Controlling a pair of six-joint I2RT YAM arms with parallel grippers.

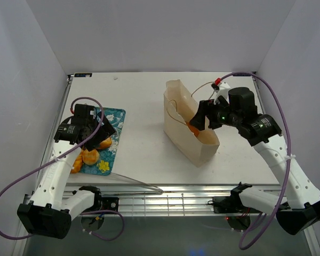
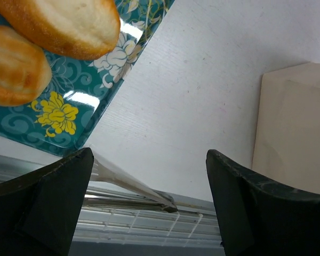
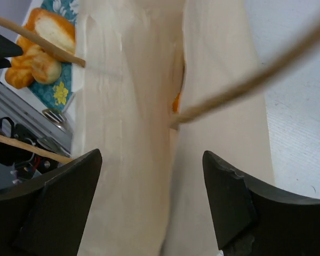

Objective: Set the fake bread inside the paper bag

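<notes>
A cream paper bag (image 1: 186, 138) with twisted handles stands open-topped on the table at the right. My right gripper (image 1: 205, 120) hangs over its opening, part open, its fingers apart over the bag's paper in the right wrist view, with a bit of orange visible inside. Fake bread pieces (image 2: 18, 66) lie on a teal patterned tray (image 2: 58, 120) at the left. My left gripper is open above the tray's front right, nothing between its fingers; in the top view it hides part of the bread.
The white table (image 1: 138, 106) is clear between tray and bag and behind them. A metal rail runs along the front edge, with a long metal utensil (image 1: 136, 181) by the tray's front corner. Walls close in both sides.
</notes>
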